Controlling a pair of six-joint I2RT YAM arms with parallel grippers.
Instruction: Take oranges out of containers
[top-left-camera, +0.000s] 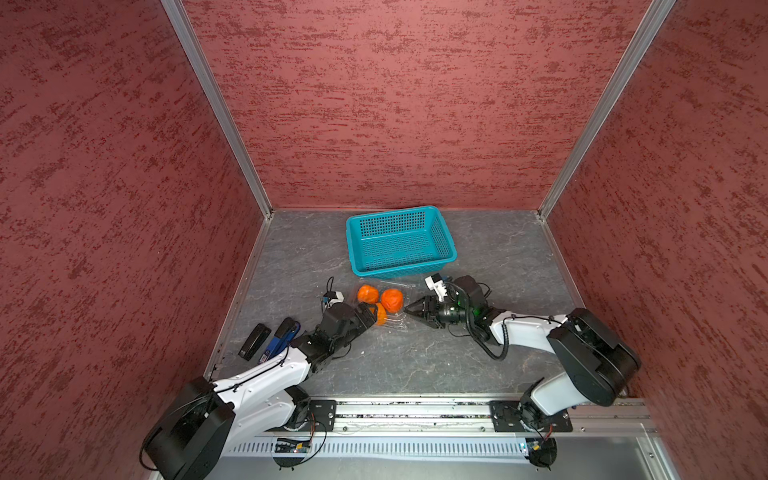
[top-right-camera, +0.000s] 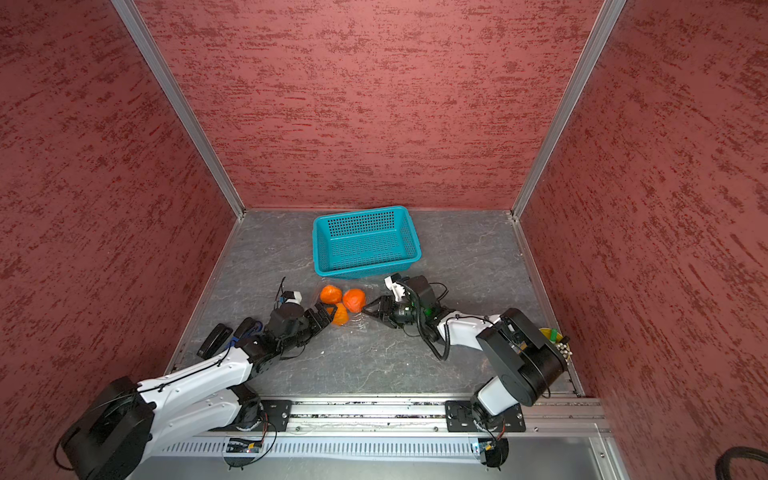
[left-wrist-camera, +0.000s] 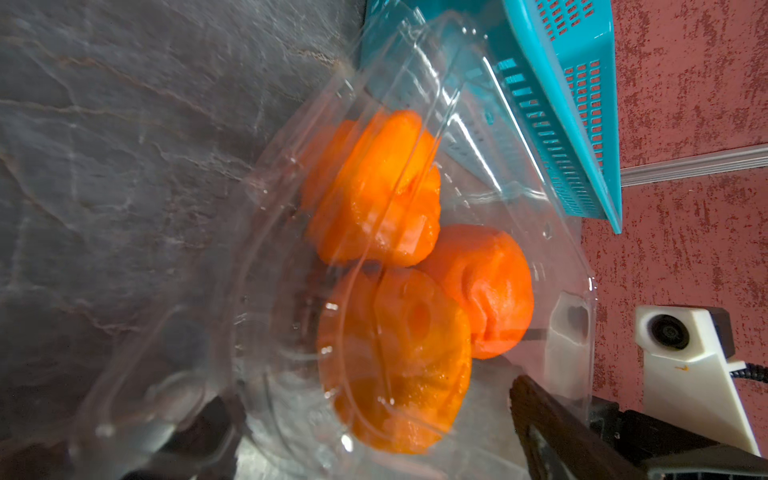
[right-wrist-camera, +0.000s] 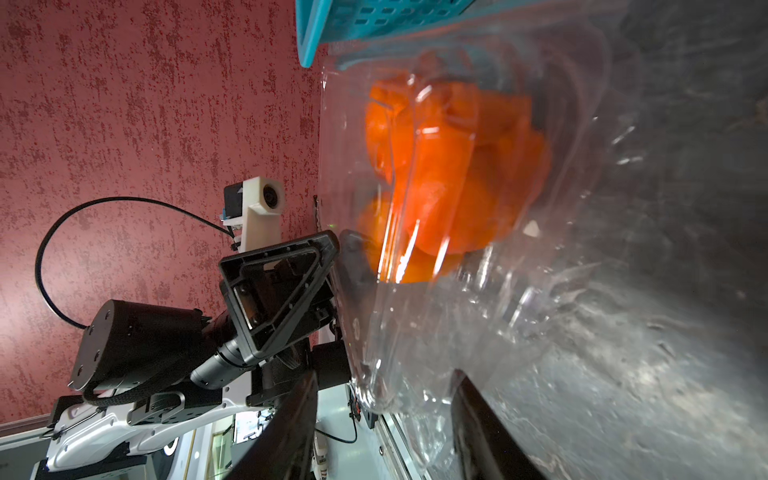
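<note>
Three oranges (top-left-camera: 391, 299) (left-wrist-camera: 480, 284) (right-wrist-camera: 440, 168) sit inside a clear plastic container (left-wrist-camera: 560, 264) on the grey table, just in front of a turquoise basket (top-left-camera: 400, 252). My left gripper (top-left-camera: 368, 314) is open at the container's near left side, close to the front orange (left-wrist-camera: 396, 360). My right gripper (top-left-camera: 412, 310) is open at the container's right side, with the clear plastic close to its fingertips in the right wrist view. Whether either gripper touches the container is unclear.
Dark and blue hand tools (top-left-camera: 280, 340) lie on the table at the left, beside my left arm. The back corners and front middle of the table are clear. Red walls enclose the workspace.
</note>
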